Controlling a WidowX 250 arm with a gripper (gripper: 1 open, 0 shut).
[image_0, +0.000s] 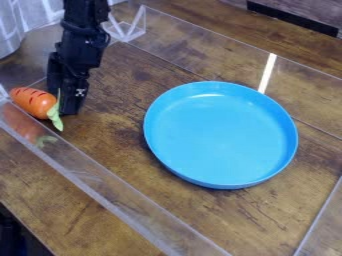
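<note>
An orange toy carrot with a green top lies on the wooden table at the left, close to the clear plastic wall. Just behind and to the right of it, the dark robot gripper reaches down from the top left, low over the table. Its fingers are dark against the wood, and whether they are open or shut is not clear. A large blue plate lies on the right.
Clear plastic walls border the work area along the front left, back and right. A grey-and-white patterned cloth hangs at the top left corner. The table between carrot and plate is clear.
</note>
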